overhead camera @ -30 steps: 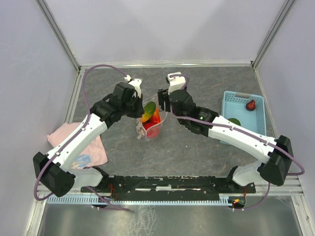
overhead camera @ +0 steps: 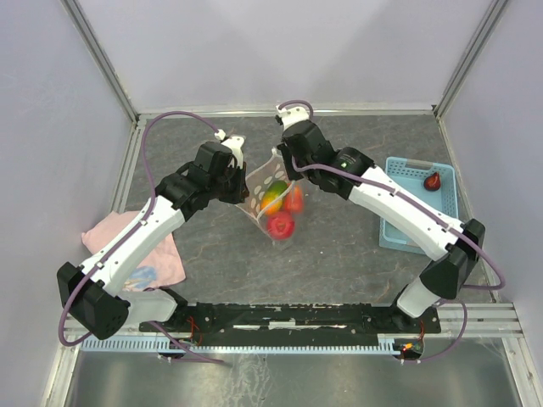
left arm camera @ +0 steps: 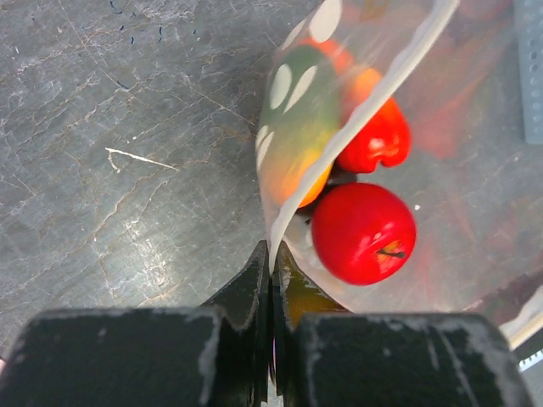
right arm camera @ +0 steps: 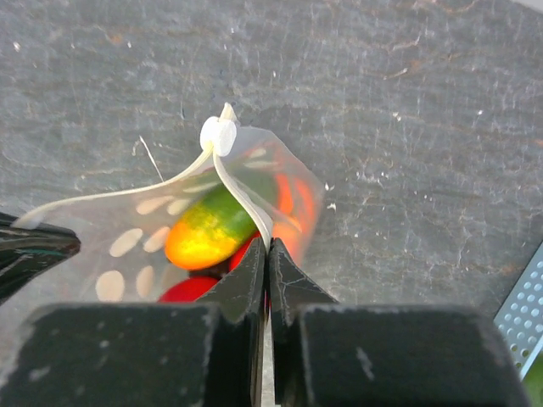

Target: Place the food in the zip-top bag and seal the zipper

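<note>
The clear zip bag (overhead camera: 252, 202) lies in mid-table with its mouth spread. Inside are a green-orange mango (right arm camera: 208, 227), a red pepper (left arm camera: 377, 140) and a round red fruit (left arm camera: 363, 233). My left gripper is shut on one side of the bag's rim. On the other side, my right gripper is shut with the rim pinched at its fingertips. A white zip slider (right arm camera: 218, 136) sits at the corner of the mouth, beyond the right fingertips. In the top view, the arms hide part of the rim.
A blue basket (overhead camera: 394, 237) at the right holds a dark red item (overhead camera: 433, 181); the right arm passes above its front part. A pink cloth (overhead camera: 165, 263) lies at the left. Grey table (overhead camera: 331, 263) is clear in front of the bag.
My right gripper has moved away and slightly right. The mouth is stretched wider and the food has shifted right. The left arm stayed still.
</note>
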